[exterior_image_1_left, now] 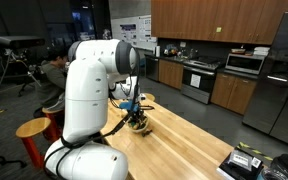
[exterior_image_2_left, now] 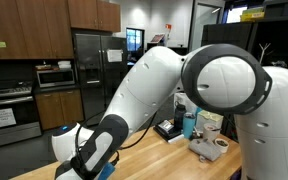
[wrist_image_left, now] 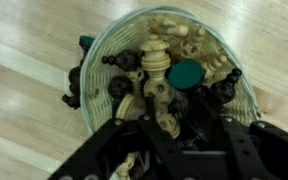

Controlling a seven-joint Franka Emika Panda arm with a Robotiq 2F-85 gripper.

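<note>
A round woven basket (wrist_image_left: 96, 50) fills the middle of the wrist view, holding several light and dark wooden chess pieces. A tall light piece (wrist_image_left: 156, 62) and a round green disc, perhaps a felt base (wrist_image_left: 186, 74), show among them. My gripper is over the lower part of the basket, its dark fingers apart, with pieces visible in the gap. No piece is clearly gripped. In exterior view 1 the gripper (exterior_image_1_left: 130, 108) points down at the basket (exterior_image_1_left: 138, 125); the arm partly hides the tips.
One dark piece (wrist_image_left: 75, 75) lies outside the basket, against its left side. The wooden table (exterior_image_1_left: 179, 145) is mostly clear to the right. A black device (exterior_image_1_left: 241, 163) sits at its right edge; cups and other items (exterior_image_2_left: 189, 128) stand at the far end in exterior view 2.
</note>
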